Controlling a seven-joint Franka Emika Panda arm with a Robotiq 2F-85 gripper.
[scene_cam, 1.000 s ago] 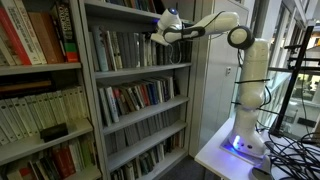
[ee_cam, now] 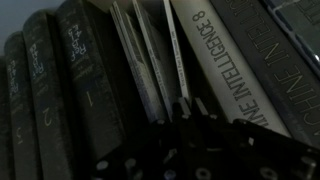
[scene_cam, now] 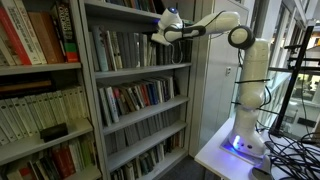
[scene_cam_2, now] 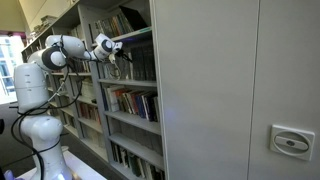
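In the dark wrist view, my gripper reaches up from the bottom edge to a row of upright books. Its fingers are closed around the lower end of a thin, pale-spined book. Another thin light book leans close on its left, and a thick pale volume titled "Machine Intelligence 8" is on its right. How deep the grip goes is lost in shadow. From outside, the gripper is at an upper shelf, small against the books; the second exterior view also has the gripper up there.
Dark numbered volumes stand to the left of the thin books, and more dark books to the right. The bookcase's upright panel divides the shelves. A white table carries the arm's base. A large white panel adjoins the shelving.
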